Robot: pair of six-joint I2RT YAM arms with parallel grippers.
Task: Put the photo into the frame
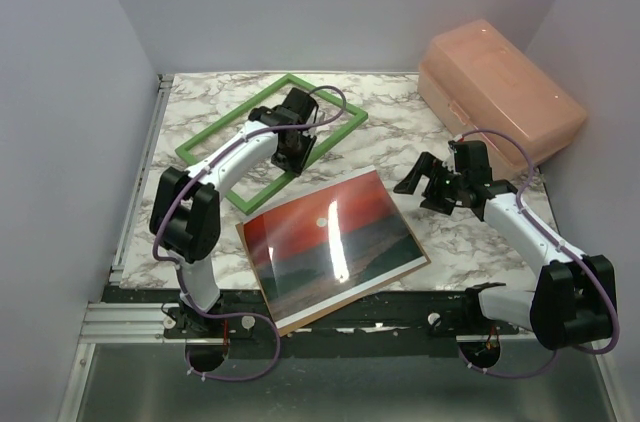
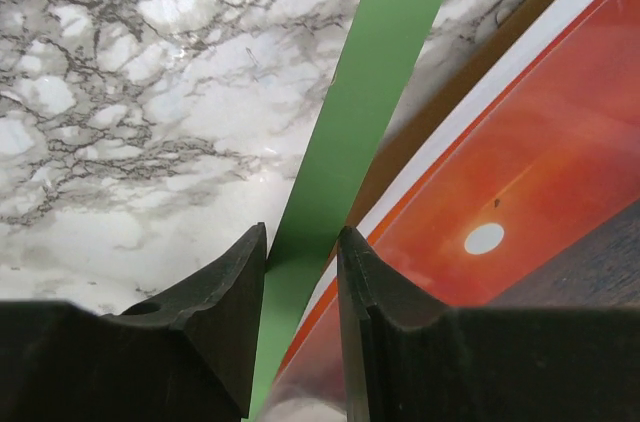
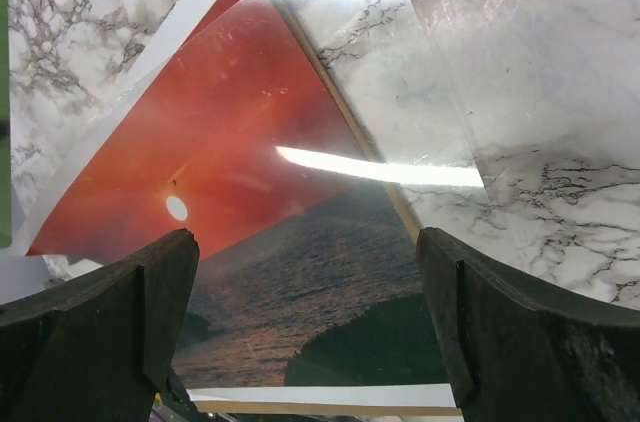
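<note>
The green frame (image 1: 214, 139) lies at the upper left of the top view, with my left gripper (image 1: 300, 157) at its near-right bar. In the left wrist view that bar (image 2: 370, 62) runs between the fingertips of my left gripper; whether they grip it is unclear. The photo (image 1: 300, 242), sunset over dark land, lies below on a brown board (image 3: 335, 92) under a clear sheet (image 3: 440, 112). My right gripper stands open over the photo's right side, nothing between its fingers.
A pink lidded box (image 1: 500, 92) fills the back right corner. Bare marble (image 1: 390, 132) shows between frame and box and along the left side. The dark table edge runs along the front.
</note>
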